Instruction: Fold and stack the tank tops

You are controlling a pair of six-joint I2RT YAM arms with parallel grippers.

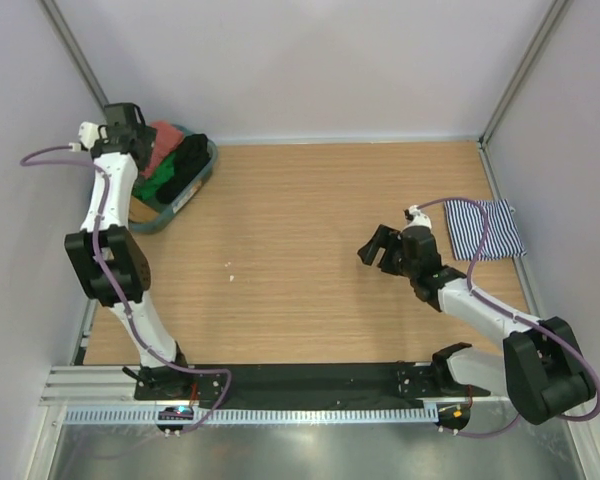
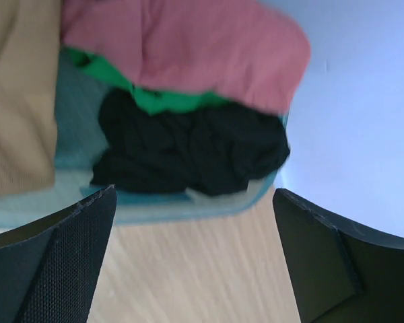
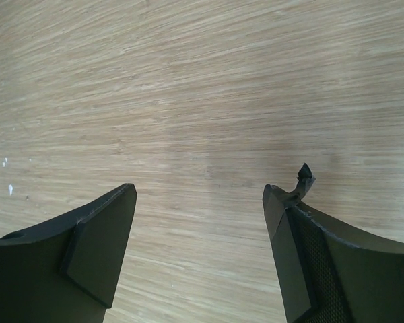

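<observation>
A blue-grey basket (image 1: 199, 181) at the back left holds loose clothes: a pink top (image 2: 209, 47), a green one (image 2: 158, 99), a black one (image 2: 188, 145) and a tan one (image 2: 20, 128). My left gripper is over the basket, open, with no cloth between its fingers. My right gripper (image 1: 373, 243) stands open over bare table right of centre, nothing between its fingers. A folded striped top (image 1: 484, 230) lies flat at the table's right side.
The middle of the wooden table (image 1: 280, 260) is clear apart from small white specks. Walls stand close on the left, right and back.
</observation>
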